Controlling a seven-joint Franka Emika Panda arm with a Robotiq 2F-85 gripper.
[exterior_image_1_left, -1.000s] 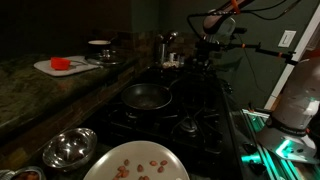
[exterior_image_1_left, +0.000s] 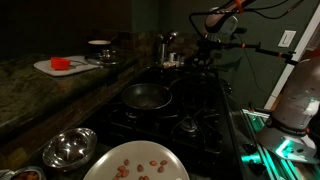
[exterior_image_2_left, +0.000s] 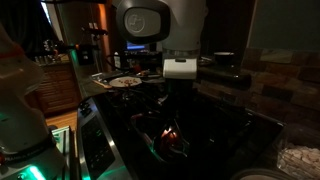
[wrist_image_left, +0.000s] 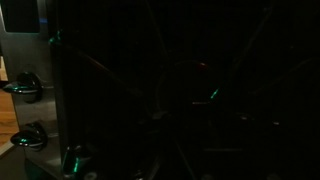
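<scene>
My gripper (exterior_image_2_left: 178, 92) hangs below the white wrist housing in the second exterior view, over the dark stovetop. Its fingers are too dark to make out, and whatever lies between them is hidden. A black pan (exterior_image_1_left: 147, 96) rests on the stove in the first exterior view. In front of it is a white plate (exterior_image_1_left: 110, 160) with several small reddish pieces on it. A metal bowl (exterior_image_1_left: 70, 149) stands left of the plate. The wrist view is almost black, apart from stove knobs (wrist_image_left: 29, 134) at its left side and faint green glints.
A red item (exterior_image_1_left: 60, 63) lies on a white tray on the raised counter at left. In the second exterior view, a plate (exterior_image_2_left: 125, 82) sits far back and a small dark pot (exterior_image_2_left: 216, 57) is on the ledge. A burner (exterior_image_2_left: 170, 144) lies below my wrist.
At the top right, the far part of the arm has shifted only slightly. The pan, plate and bowl have stayed put.
</scene>
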